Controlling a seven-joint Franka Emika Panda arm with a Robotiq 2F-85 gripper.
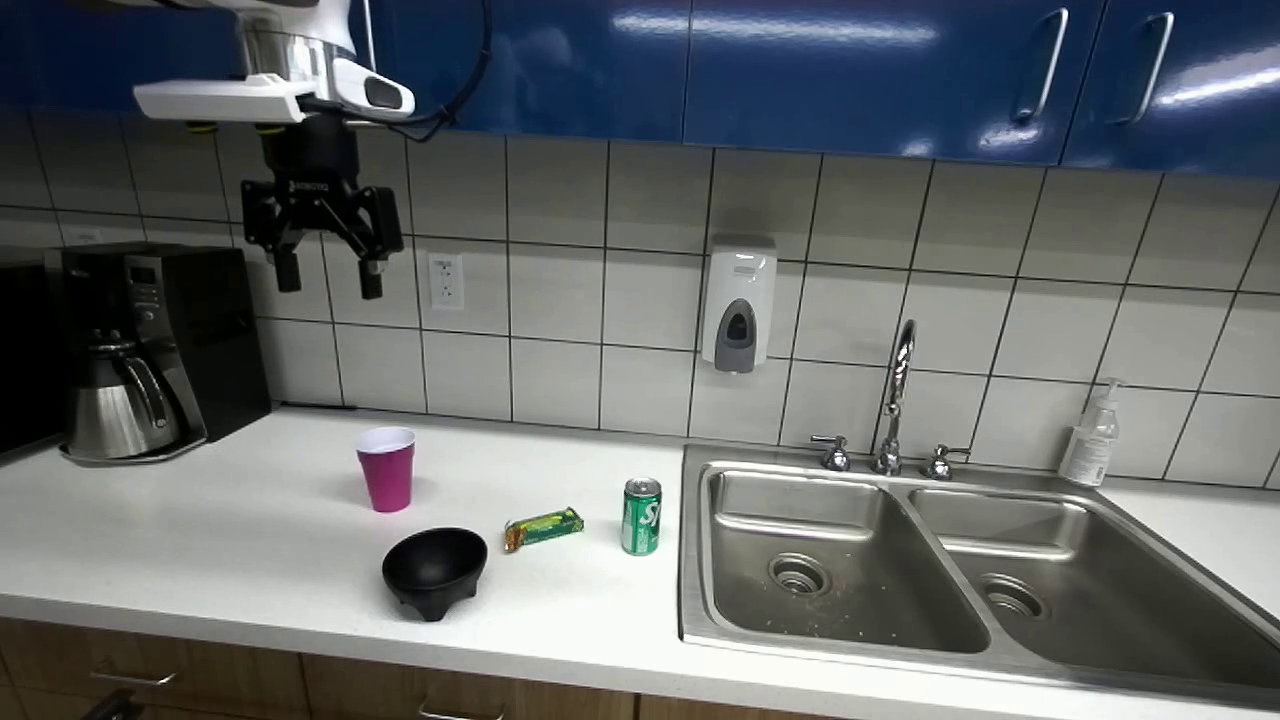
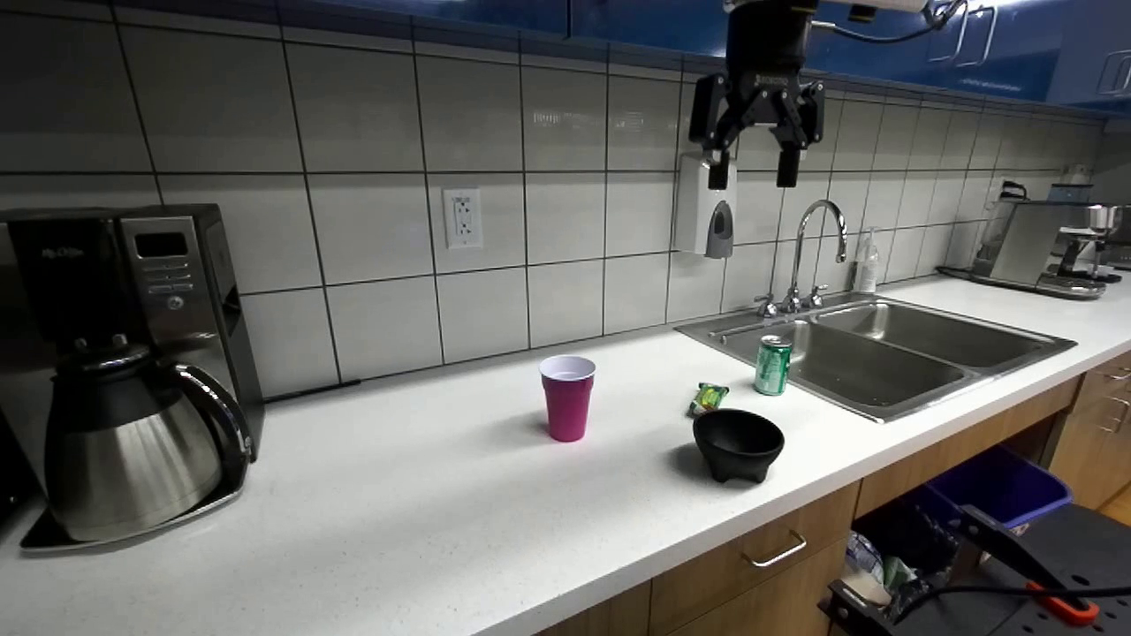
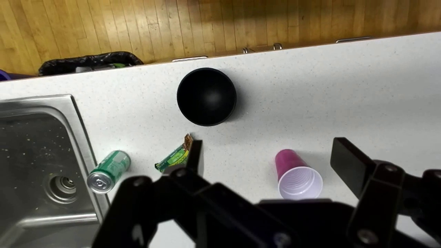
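Note:
My gripper is open and empty, high above the counter with its fingers pointing down. In the wrist view the pink cup shows between the two fingers, well below them, its white inside facing up. That cup stands upright on the counter. In front of it and to its right in exterior view 1 is a black footed bowl, which looks empty. A green-wrapped bar lies right of the bowl; one finger hides part of it in the wrist view. The green soda can stands upright near the sink.
The double steel sink borders the objects on the right. A coffee maker with a steel carafe stands at the left end. Blue cabinets hang overhead. Counter space left of the cup is clear.

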